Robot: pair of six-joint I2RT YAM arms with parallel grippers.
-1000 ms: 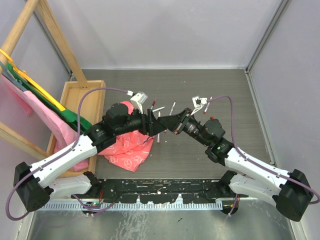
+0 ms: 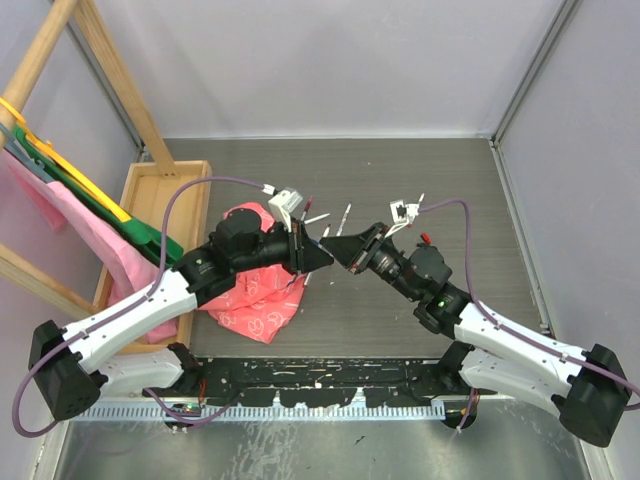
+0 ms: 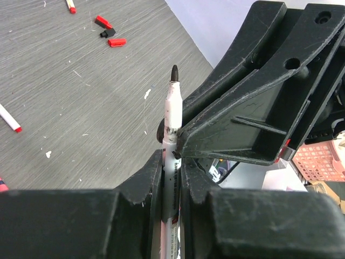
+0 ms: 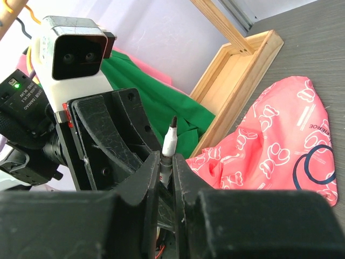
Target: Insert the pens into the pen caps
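Note:
In the left wrist view, a white pen (image 3: 172,110) stands upright with its black tip bare, and my left gripper is shut on its body. The fingertips (image 3: 194,137) of my right gripper reach to the pen from the right. In the right wrist view, the same pen (image 4: 170,141) rises between the narrowly parted fingers of my right gripper; firm contact cannot be made out. Loose caps lie on the table: a red cap (image 3: 117,42), another red cap (image 3: 103,22) and a black cap (image 3: 108,33).
A pink patterned cloth (image 2: 250,300) lies beside the wooden rack (image 2: 195,205). Several pens, among them a white pen (image 2: 344,219) and a red-ended pen (image 3: 9,118), lie on the grey table (image 2: 440,165). The far table is clear.
My left gripper has shifted slightly right and toward the front. The right arm has moved slightly to the right. Both grippers remain close together over the table.

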